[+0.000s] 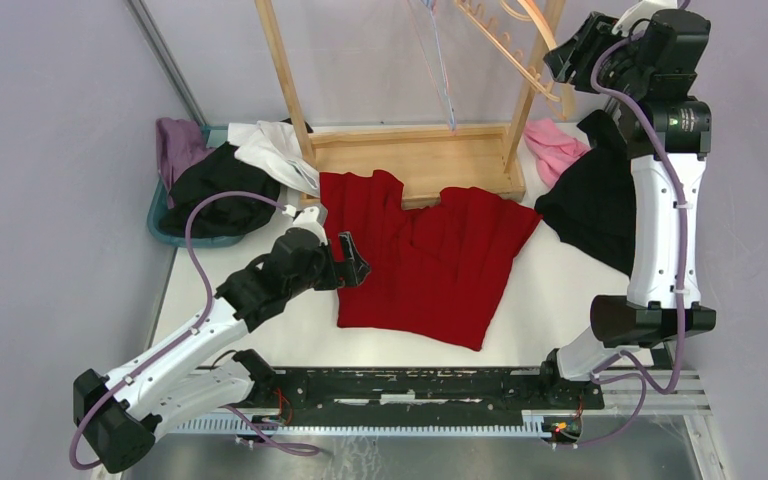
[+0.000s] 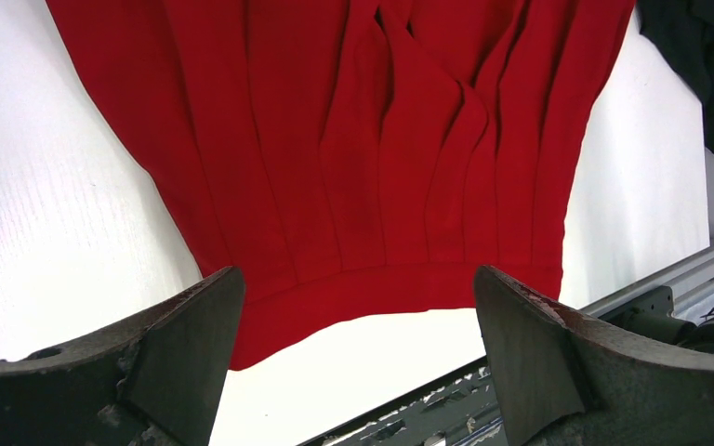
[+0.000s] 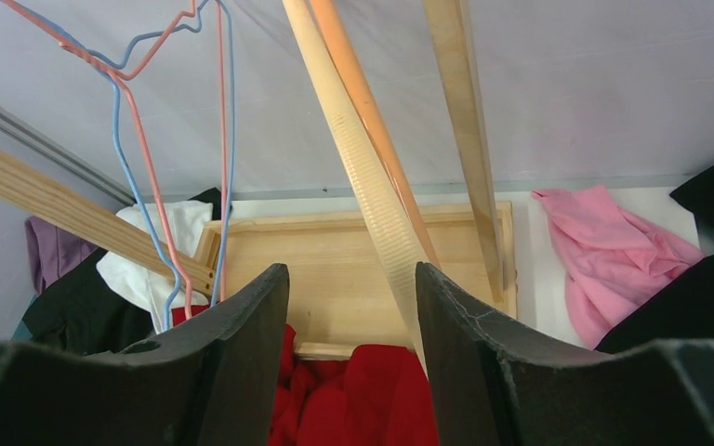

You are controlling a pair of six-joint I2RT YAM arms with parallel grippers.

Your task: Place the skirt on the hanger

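The dark red pleated skirt (image 1: 430, 260) lies flat on the white table in front of the wooden rack. Over its left side, my left gripper (image 1: 354, 264) is open and empty; in the left wrist view the skirt (image 2: 363, 214) spreads beyond the parted fingers (image 2: 181, 348). My right gripper (image 1: 557, 68) is high at the rack's right post, beside a curved wooden hanger (image 1: 538, 22). The right wrist view shows its fingers (image 3: 242, 344) apart. A wooden strip of the hanger (image 3: 372, 186) runs down to the right finger; whether they touch is unclear.
Thin blue and pink hangers (image 3: 153, 186) dangle left of the wooden one. The rack's base (image 1: 410, 160) stands behind the skirt. A teal basket (image 1: 156, 215) of clothes is at left; pink cloth (image 1: 554, 150) and black cloth (image 1: 595, 205) lie at right.
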